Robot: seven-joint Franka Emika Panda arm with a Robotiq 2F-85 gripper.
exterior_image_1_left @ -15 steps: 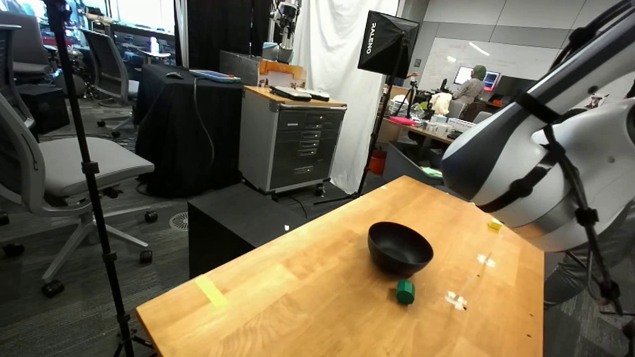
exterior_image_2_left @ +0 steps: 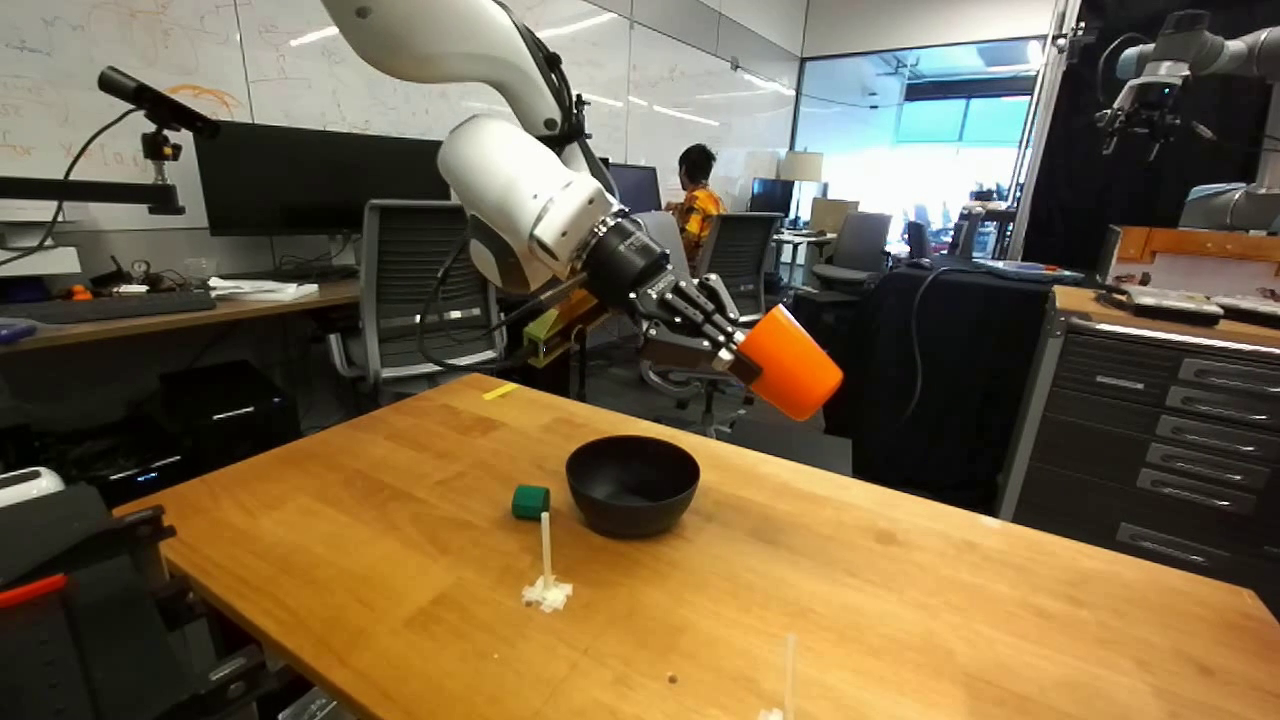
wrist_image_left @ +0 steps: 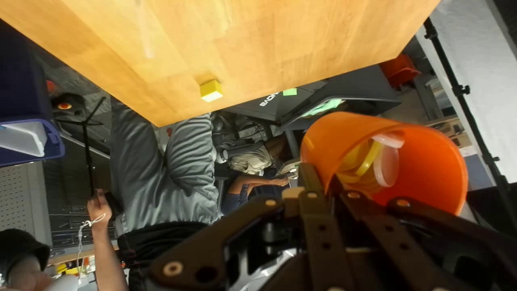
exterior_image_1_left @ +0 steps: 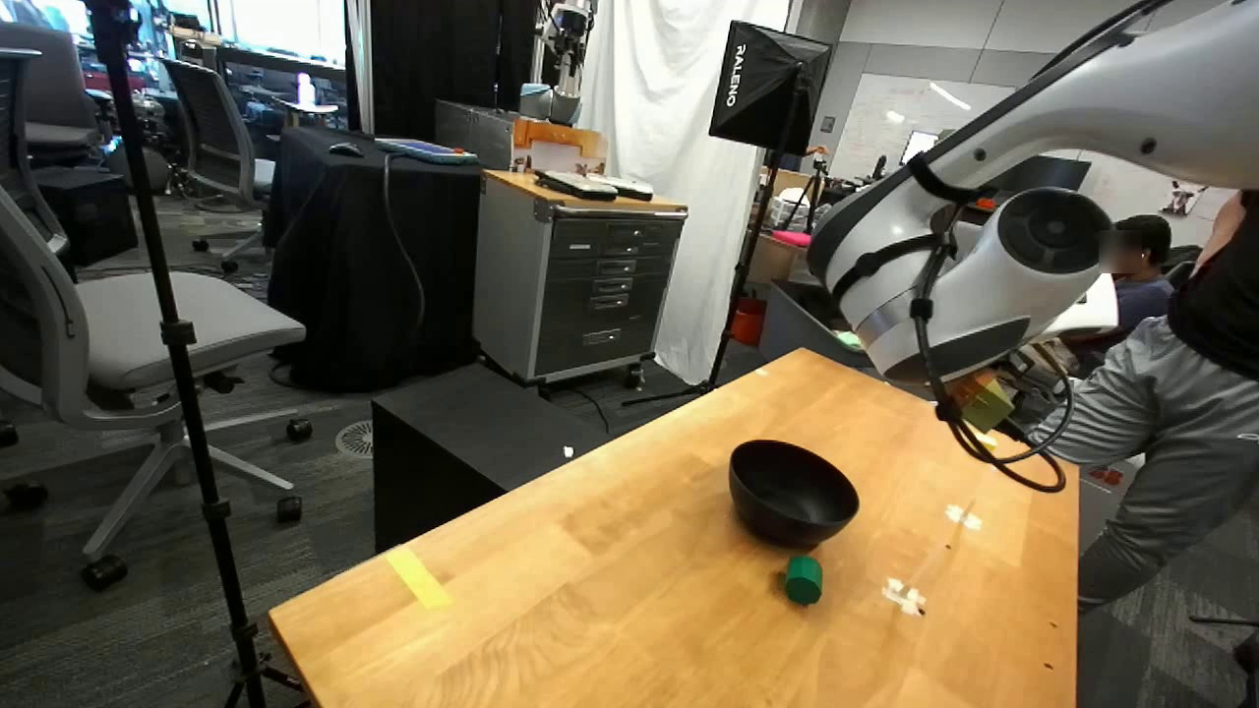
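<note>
In exterior view 2 my gripper (exterior_image_2_left: 739, 355) is shut on the wall of an orange cup (exterior_image_2_left: 792, 364), holding it tilted, high above the table. The wrist view shows the fingertips (wrist_image_left: 310, 177) at the cup's rim, and several yellow and white pieces (wrist_image_left: 375, 162) inside the orange cup (wrist_image_left: 431, 165). A black bowl (exterior_image_1_left: 793, 490) stands empty on the table, well below the cup. Close beside the bowl sits a green block (exterior_image_1_left: 804, 579). A small yellow block (wrist_image_left: 211, 90) rests near a table corner. The arm hides the gripper and cup in exterior view 1.
Thin pale sticks, one of them upright (exterior_image_2_left: 547, 546), are taped to the wooden table (exterior_image_2_left: 960, 600). Yellow tape (exterior_image_1_left: 419, 576) marks another part of the surface. Much of the tabletop is clear. A person (exterior_image_1_left: 1163, 413) stands beside the table.
In exterior view 1 the arm has swung up and leftward over the table's right side. The bowl and green block have stayed put.
</note>
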